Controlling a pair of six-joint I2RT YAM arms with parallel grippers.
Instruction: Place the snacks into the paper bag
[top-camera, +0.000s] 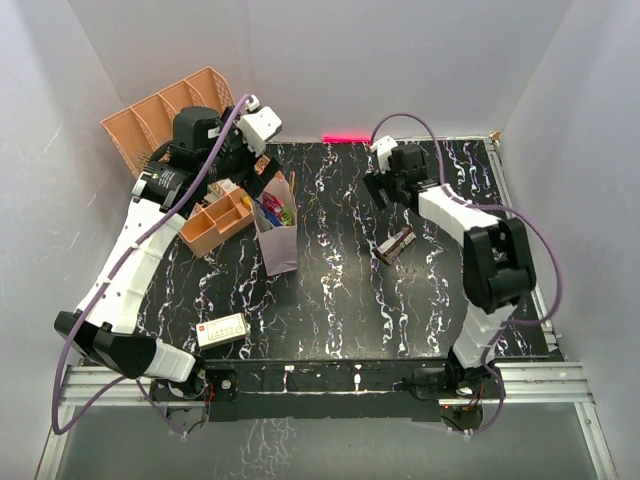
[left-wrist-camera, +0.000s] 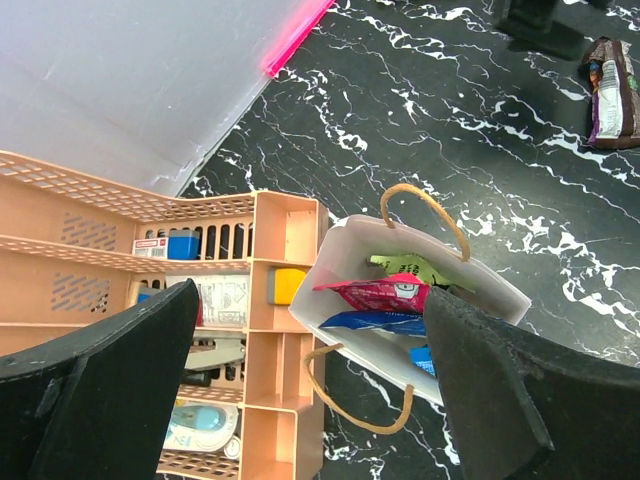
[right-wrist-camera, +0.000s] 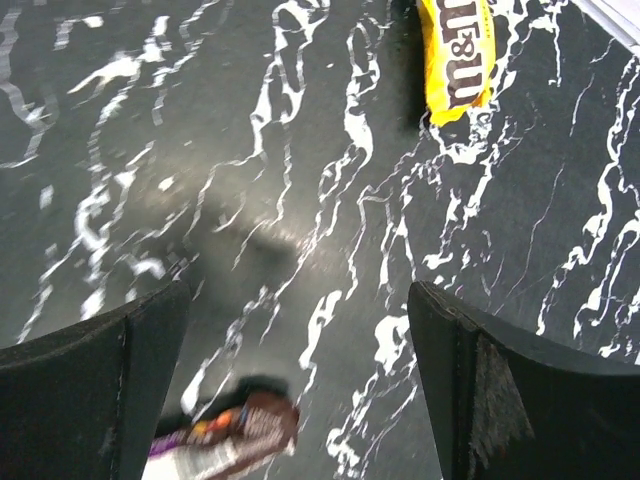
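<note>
The white paper bag (top-camera: 279, 250) stands open with its handles up, next to the organizer. Inside it lie a red packet (left-wrist-camera: 378, 294), a green packet (left-wrist-camera: 415, 268) and blue packets. Above the bag, my left gripper (top-camera: 262, 180) is open and empty. A brown snack packet (top-camera: 396, 244) rests on the table right of centre. In the right wrist view, a yellow M&M packet (right-wrist-camera: 458, 57) lies at the top; the arm hides it in the top view. My right gripper (top-camera: 376, 190) hovers open over bare table, between the two packets, holding nothing.
The orange organizer (top-camera: 205, 240) fills the back left and holds small goods. A flat cream box (top-camera: 222, 331) lies at the front left. A pink strip (top-camera: 346, 138) runs along the back edge. The table's middle is clear.
</note>
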